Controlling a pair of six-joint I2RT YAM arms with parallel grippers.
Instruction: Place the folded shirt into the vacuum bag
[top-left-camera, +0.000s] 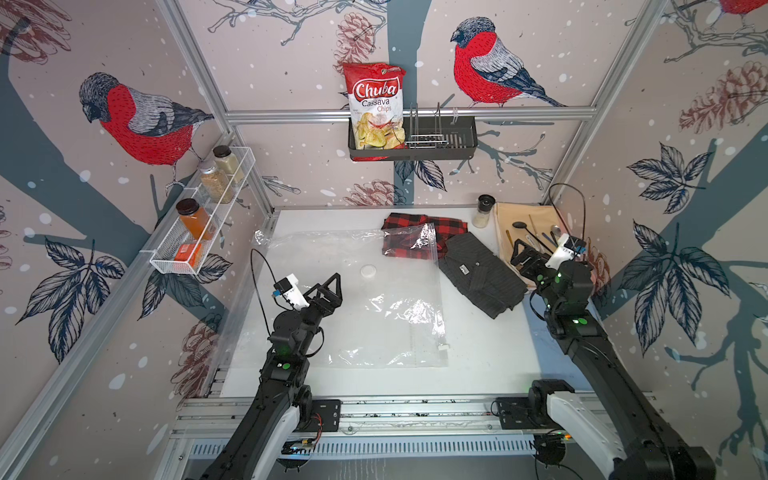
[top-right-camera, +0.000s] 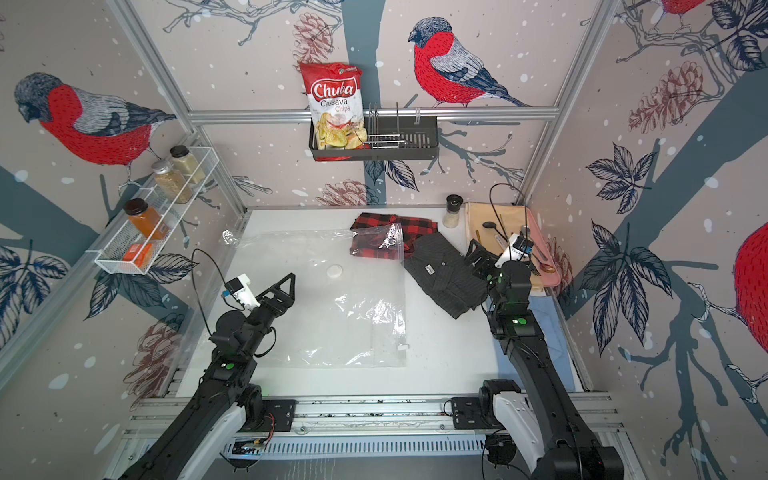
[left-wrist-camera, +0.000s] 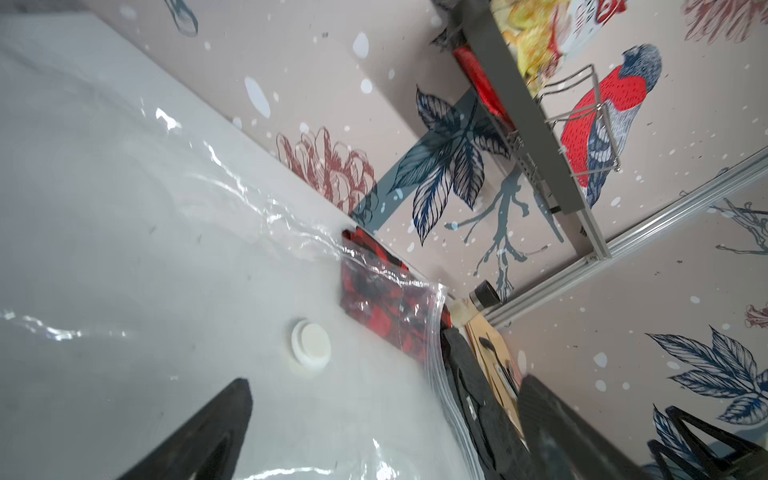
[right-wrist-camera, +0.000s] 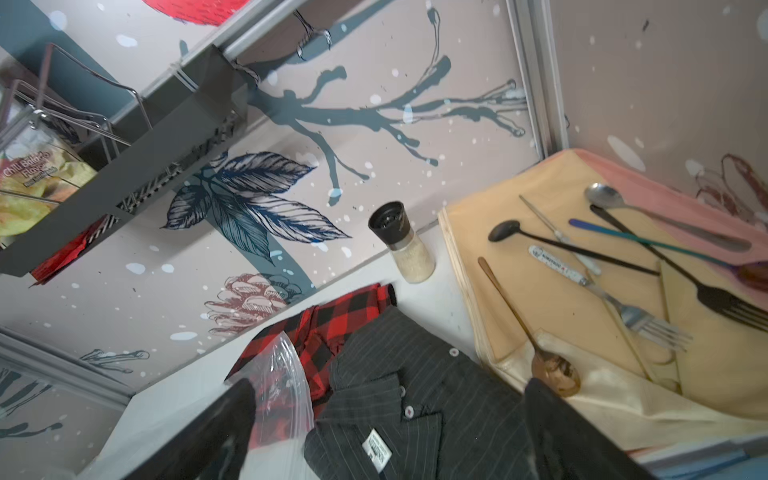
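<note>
A dark pinstriped folded shirt (top-left-camera: 480, 276) lies diagonally on the table, right of the clear vacuum bag (top-left-camera: 336, 320), which is flat with a white round valve (left-wrist-camera: 310, 344). The bag's far-right corner overlaps a folded red-and-black plaid shirt (top-left-camera: 416, 224). My left gripper (top-left-camera: 332, 292) is open above the bag's middle-left, empty. My right gripper (top-left-camera: 520, 254) is open above the dark shirt's right side, near the cutlery cloth, with nothing between its fingers.
A tan cloth (right-wrist-camera: 496, 320) with spoons and forks and a pepper grinder (top-left-camera: 483, 209) are at back right. A wire shelf with jars (top-left-camera: 204, 209) hangs left; a chips rack (top-left-camera: 448, 148) is on the back wall. Bare table (top-left-camera: 488, 360) lies in front of the shirt.
</note>
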